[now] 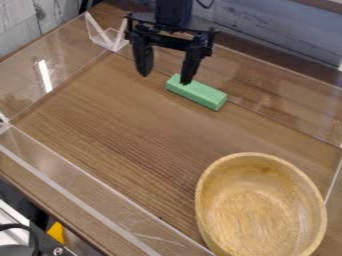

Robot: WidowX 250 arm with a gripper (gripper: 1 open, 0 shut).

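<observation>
My black gripper (pixel 167 62) hangs in the upper middle of the view, open, with its two fingers spread wide apart and nothing visible between them. It is above and to the left of a green rectangular block (pixel 198 93), which lies on the wooden floor of the workspace (pixel 134 140). A round yellow bowl (pixel 261 215) sits at the lower right.
A clear plastic piece (pixel 107 30) stands at the back left, partly behind the arm. Walls border the back and left. The middle and left of the wooden floor are clear. Some cables and a yellow item lie outside at the lower left.
</observation>
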